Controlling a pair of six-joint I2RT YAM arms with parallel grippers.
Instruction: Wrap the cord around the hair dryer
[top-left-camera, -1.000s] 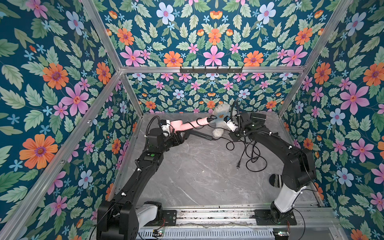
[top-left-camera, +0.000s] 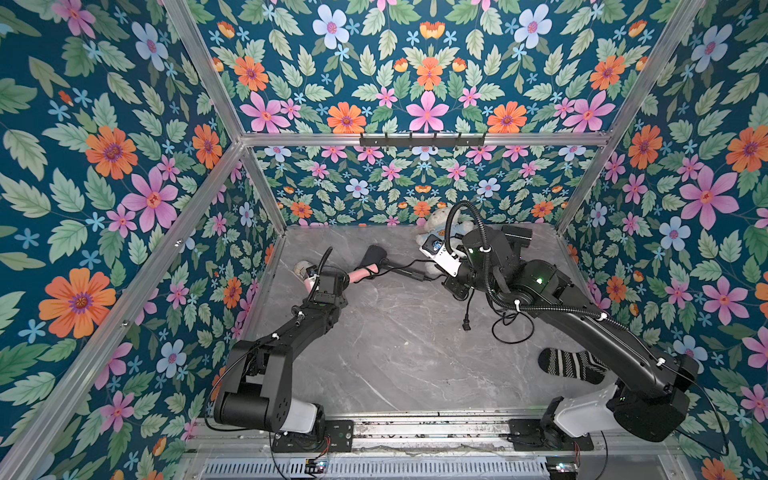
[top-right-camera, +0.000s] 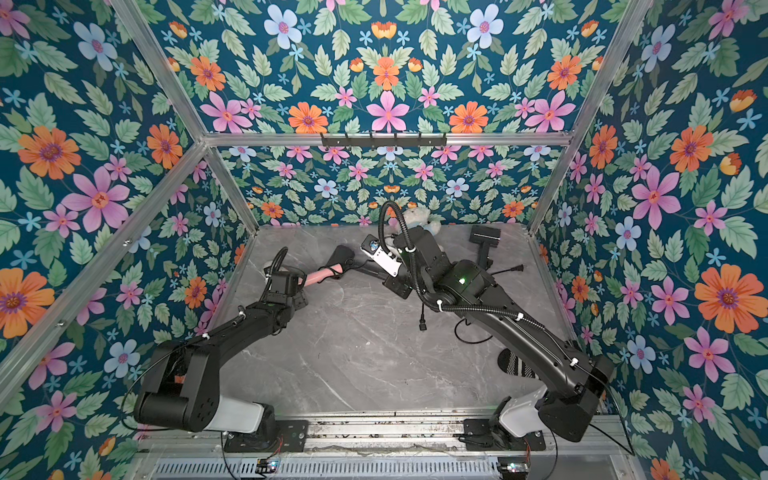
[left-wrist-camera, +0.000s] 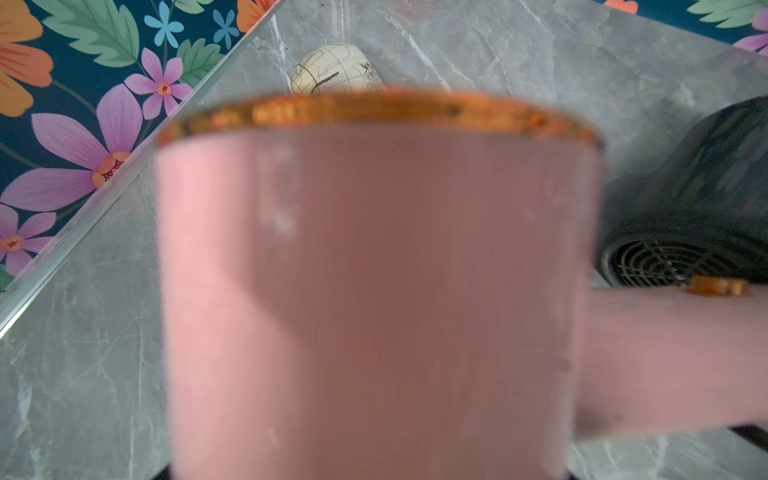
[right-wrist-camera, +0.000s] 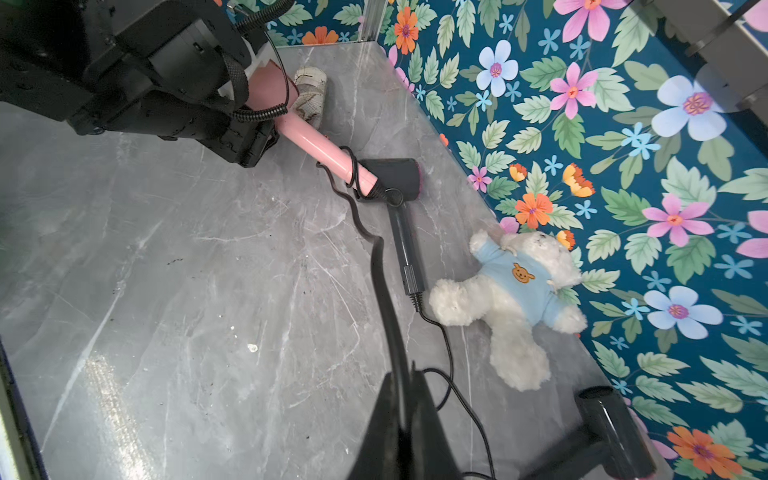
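Observation:
The pink hair dryer hangs at the far left, its barrel (left-wrist-camera: 376, 304) filling the left wrist view. My left gripper (top-left-camera: 323, 280) is around that barrel; its fingers are mostly hidden, with only dark tips low on either side. A black cord (right-wrist-camera: 378, 264) loops loosely about the pink handle (right-wrist-camera: 316, 144), then stretches across to my right gripper, which is shut on it. From above, the slack, bending stretch of cord between the arms is thin and partly blends with a dark dryer behind.
A black hair dryer (right-wrist-camera: 406, 240) lies below the pink handle. A white bear (right-wrist-camera: 516, 292) sits by the back wall, with another black dryer (right-wrist-camera: 616, 436) to its right. A striped sock (top-left-camera: 572, 364) lies front right. The table's middle (top-left-camera: 392, 344) is clear.
The left gripper and pink dryer moved left, with the handle drawn away from the bear. My right arm swung and turned its wrist toward the left, still with the cord.

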